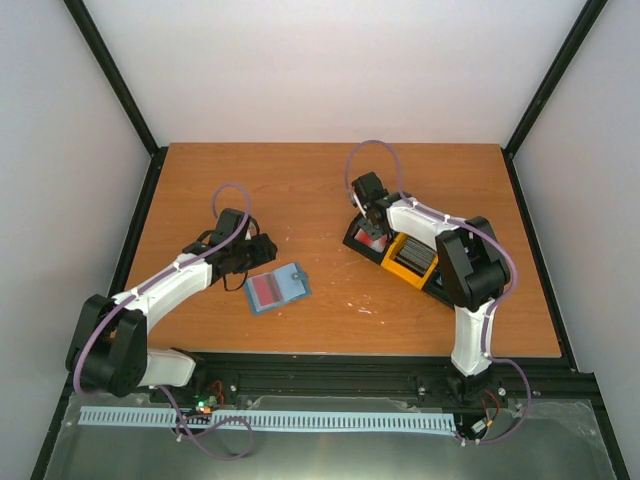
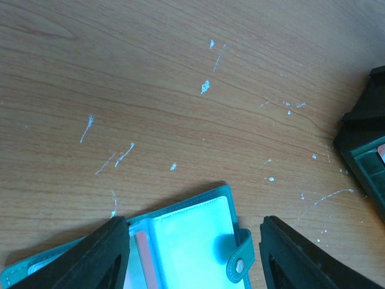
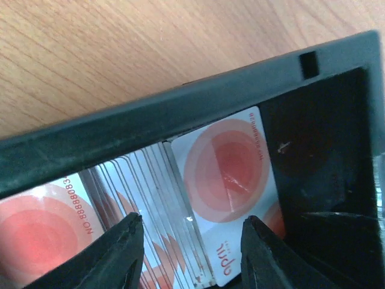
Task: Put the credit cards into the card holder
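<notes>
The blue card holder [image 1: 278,287] lies unfolded on the table at the left, and its clear pocket and snap tab [image 2: 240,260] show low in the left wrist view. Over its upper edge hovers my left gripper, fingers apart and nothing between them. White cards with red discs [image 3: 225,168] lie in a black tray [image 3: 180,111]; several stand on edge in a row beside a flat one. Right above them, my right gripper is open, with cards visible below the gap and none clearly held.
Beside the cards' compartment is a yellow section [image 1: 410,260] of the tray, partly covered by the right arm. Bare wooden table [image 1: 330,290] lies between the card holder and the tray.
</notes>
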